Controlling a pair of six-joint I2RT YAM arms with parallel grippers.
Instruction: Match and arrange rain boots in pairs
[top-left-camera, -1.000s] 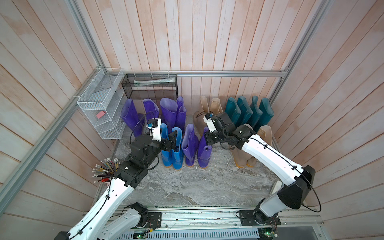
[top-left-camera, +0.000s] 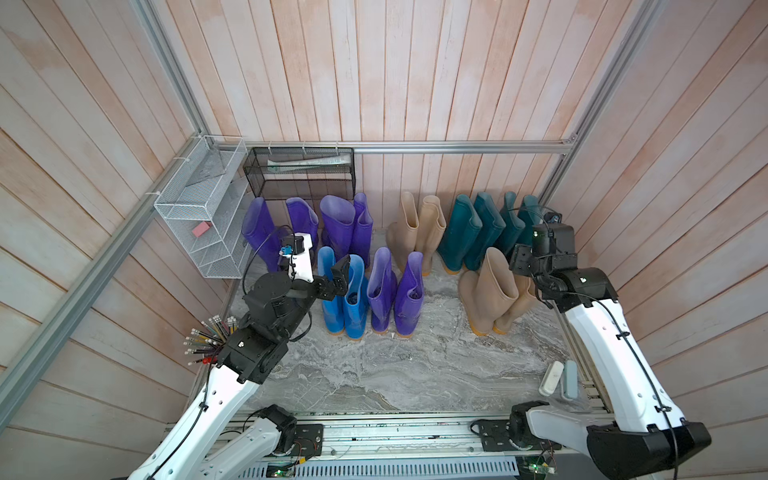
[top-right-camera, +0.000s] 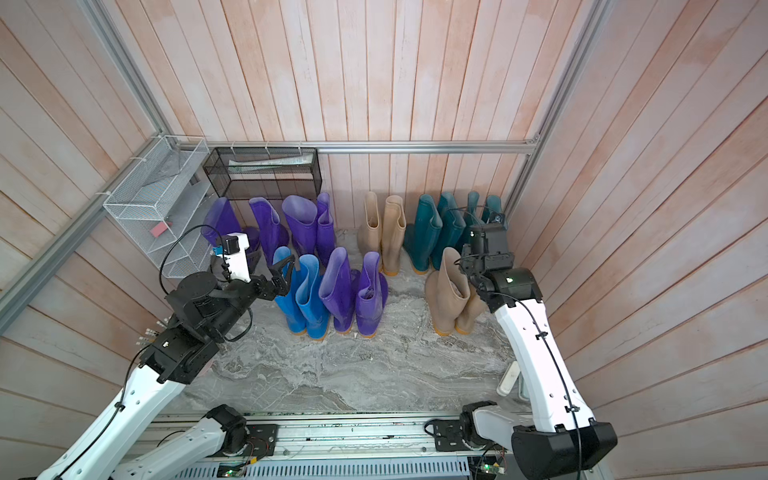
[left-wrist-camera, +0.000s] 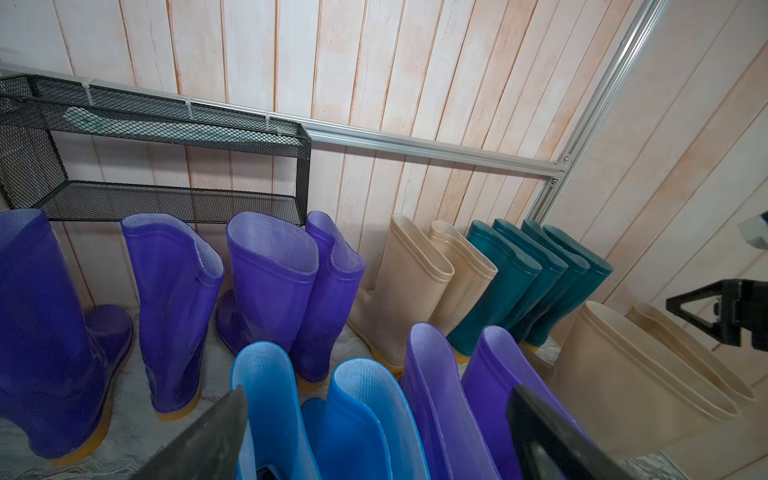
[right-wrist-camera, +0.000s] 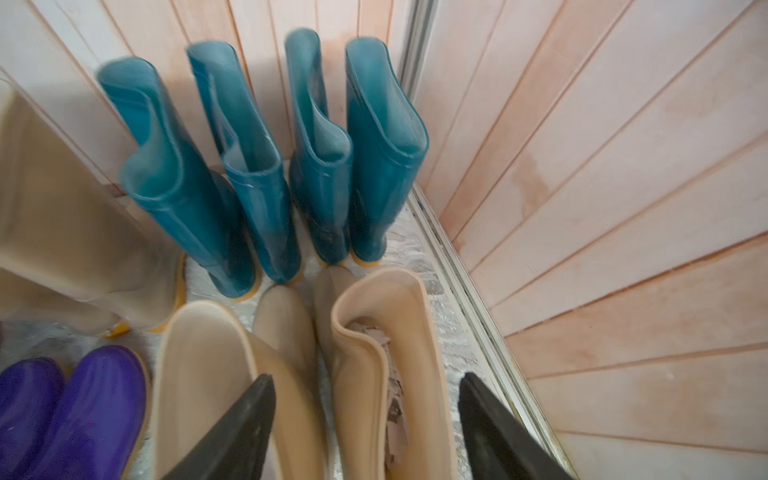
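All the boots stand upright in two rows. In front are a blue pair (top-left-camera: 342, 308), a purple pair (top-left-camera: 395, 296) and a beige pair (top-left-camera: 493, 292). The back row holds several purple boots (left-wrist-camera: 272, 264), another beige pair (left-wrist-camera: 408, 280) and several teal boots (right-wrist-camera: 320, 152). My left gripper (top-left-camera: 341, 277) is open over the blue pair, its fingers (left-wrist-camera: 204, 444) spread and clear of the rims at their tips as far as shows. Above the right beige pair my right gripper hangs open; its blurred fingers (right-wrist-camera: 249, 420) straddle the tops, contact unclear.
A white wire shelf (top-left-camera: 204, 212) hangs on the left wall and a black mesh rack (top-left-camera: 300, 169) on the back one. The front of the grey floor (top-left-camera: 400, 372) is mostly bare. Two small pale objects (top-left-camera: 551, 377) lie front right.
My right arm has swung from the front purple pair to the beige pair at right. The left gripper has shifted slightly left. The front left purple boot now leans less toward the blue pair.
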